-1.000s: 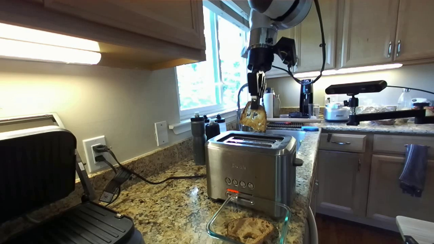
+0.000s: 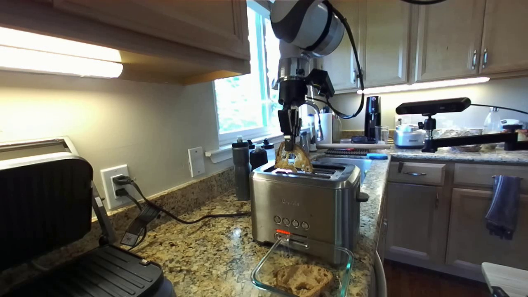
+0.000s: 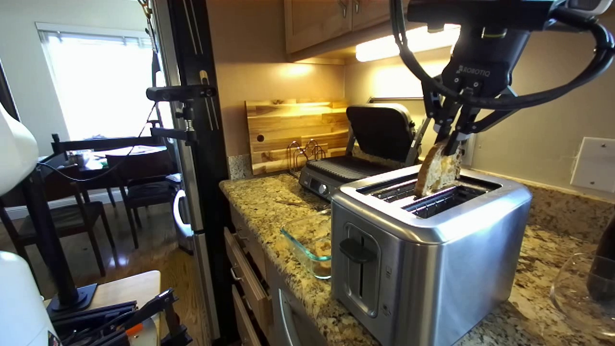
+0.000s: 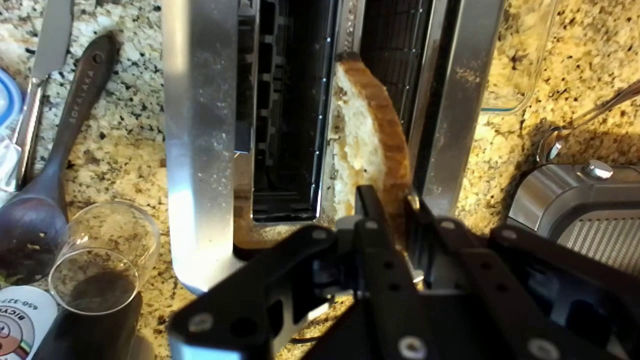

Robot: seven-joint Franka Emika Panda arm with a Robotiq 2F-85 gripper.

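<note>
A slice of bread [image 2: 294, 159] hangs on edge from my gripper [image 3: 450, 144], which is shut on its upper part. Below is the steel toaster [image 2: 302, 203] with two long slots. From the wrist view, the bread [image 4: 366, 132] lies over the metal divider and partly over the slot on the right; the left slot [image 4: 288, 150] is empty. In exterior view 2 the slice [image 3: 438, 170] leans, its lower edge at the toaster's top. How far it dips into a slot I cannot tell. Another bread slice [image 2: 304, 279] rests in a glass dish [image 2: 346, 265] in front.
An open grill [image 2: 94, 267] stands beyond the dish. Near the toaster's other side are a clear glass [image 4: 102, 264], a dark spoon [image 4: 75, 114] and bottles [image 2: 241, 168]. The wall and its outlet [image 2: 116, 185] bound the counter.
My gripper has moved left and down in exterior view 1, carrying the bread from above the toaster's far side to its top. The toaster and dish have stayed put.
</note>
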